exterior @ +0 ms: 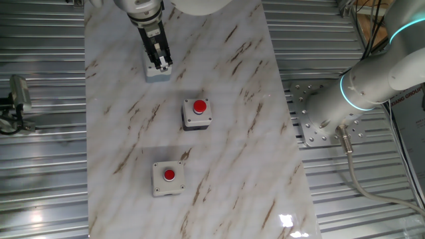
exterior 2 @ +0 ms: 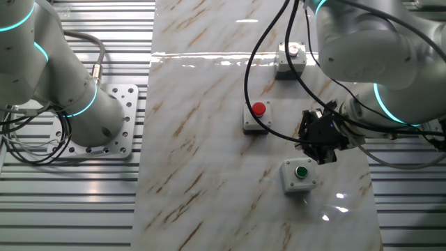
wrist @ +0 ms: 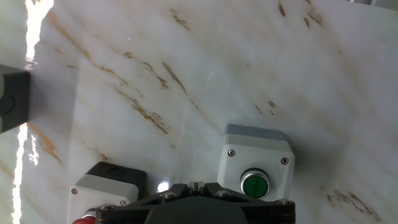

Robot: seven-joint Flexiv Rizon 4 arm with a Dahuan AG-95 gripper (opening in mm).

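My gripper enters at the bottom of the wrist view, its fingers drawn together and nothing visible between them. A pale box with a green button [wrist: 255, 185] is just right of the fingers there. In exterior view 2 the green-button box [exterior 2: 298, 176] stands beside the dark gripper, apart from it as far as shows. Exterior view 1 has the gripper [exterior: 162, 65] over that box, hiding its button. A box with a red button [exterior: 197, 114] sits mid-table, and another red-button box [exterior: 169, 178] lies nearer the bottom of that view.
The marble-patterned tabletop [exterior: 246, 159] is otherwise bare, with wide free room on the base side. Slatted metal panels [exterior: 43, 172] flank it. Black cables [exterior 2: 249, 84] loop from the arm across exterior view 2. The robot base [exterior: 325, 116] stands beyond the table edge.
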